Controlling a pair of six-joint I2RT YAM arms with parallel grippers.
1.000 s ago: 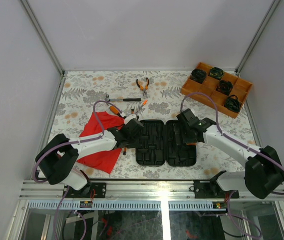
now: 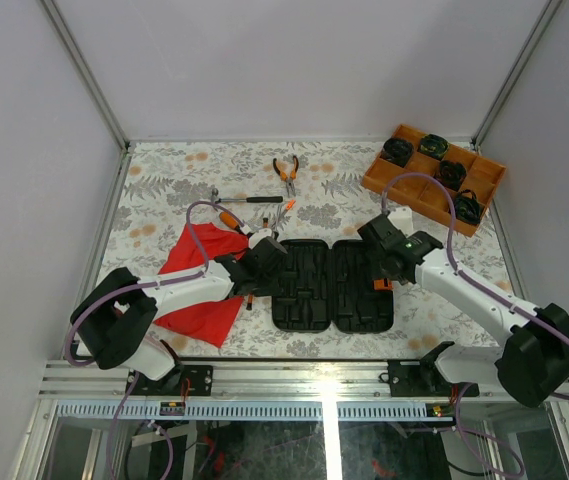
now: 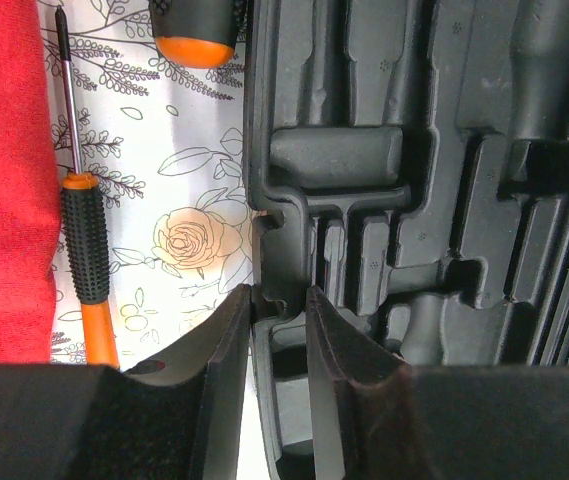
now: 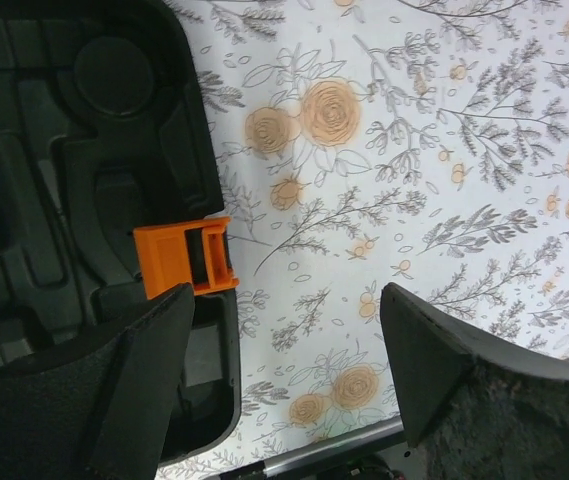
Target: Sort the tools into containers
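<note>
A black tool case [image 2: 304, 320] lies opened flat at the table's centre, its moulded slots looking empty where they show. My left gripper is shut on the case's left edge, with the rim between its fingers. On the case's right edge sits an orange piece [image 4: 169, 258]. My right gripper stands open above that edge, its left finger [image 4: 159, 335] beside the orange piece and bare table showing between the fingers. A small orange-and-black screwdriver [image 3: 86, 240] lies left of the case, and a larger orange-and-black handle [image 3: 199, 30] lies near its upper left edge.
A red cloth [image 2: 204, 295] spreads to the left. Pliers [image 2: 286, 172] and a hammer [image 2: 249, 199] lie behind the case. An orange divided tray [image 2: 419, 187] with dark coiled items stands at back right. The table right of the case is clear.
My right gripper, lately over the case's right half, has shifted right to its outer edge, leaving the orange piece in sight. The left arm and the case have stayed put.
</note>
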